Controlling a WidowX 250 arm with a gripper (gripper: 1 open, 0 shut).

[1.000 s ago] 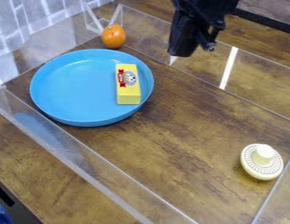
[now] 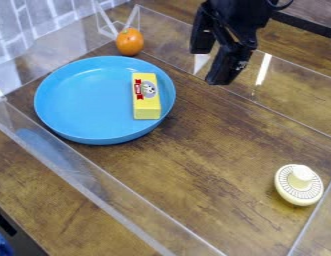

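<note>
My black gripper (image 2: pixel 215 45) hangs at the top centre, open, above the bare table to the right and back of a blue plate (image 2: pixel 77 100). A yellow box with a red-and-white label (image 2: pixel 146 100) lies on the right side of the plate. An orange round object (image 2: pixel 129 42) sits behind the plate. A white round object (image 2: pixel 299 184) with a cream top rests at the lower right.
Clear plastic walls edge the wooden table (image 2: pixel 175 185) at left, back and right. The middle and front of the table are otherwise free.
My gripper has come further down into view over the last second. The plate, box and other objects have not moved.
</note>
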